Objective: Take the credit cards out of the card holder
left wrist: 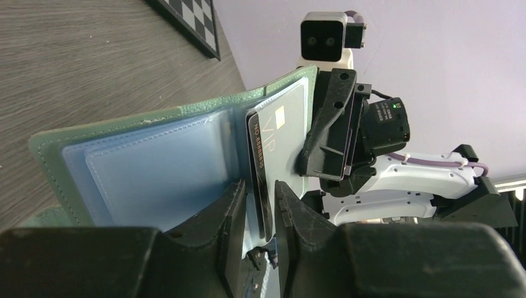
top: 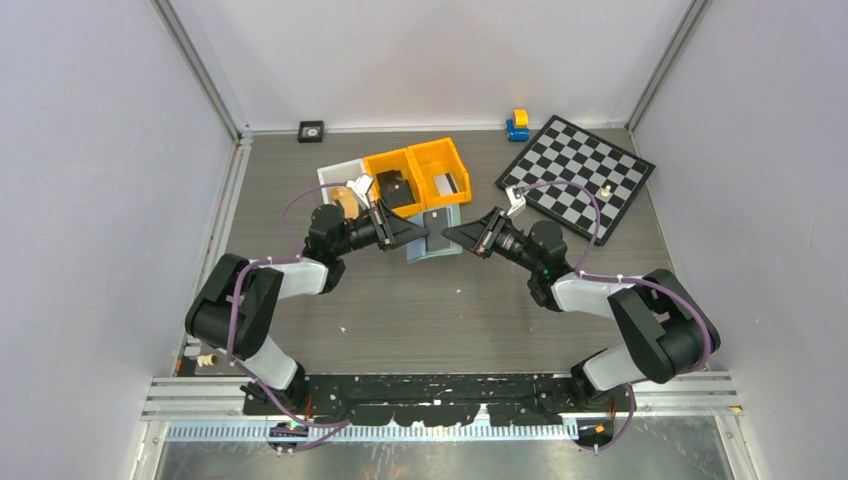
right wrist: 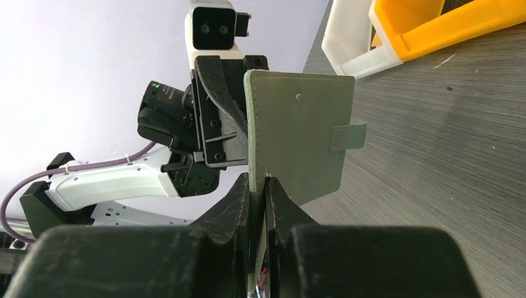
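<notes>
My right gripper is shut on one edge of the green card holder [right wrist: 301, 133], which hangs open above the table. Inside it, a silver VIP card [left wrist: 286, 127] with a dark numbered strip sticks partly out of the light blue pocket side [left wrist: 158, 167]. My left gripper is open, its fingertips standing on either side of the card's near edge, with no clear grip on it. From the top view, my left gripper [top: 427, 232] overlaps the dark card and faces my right gripper [top: 446, 233] across the holder.
Behind the holder stand a white bin [top: 327, 177] and an orange two-part bin [top: 430, 148]; a pale card [top: 446, 184] lies in its right compartment. A chessboard [top: 560, 135] sits at the back right. The front of the table is clear.
</notes>
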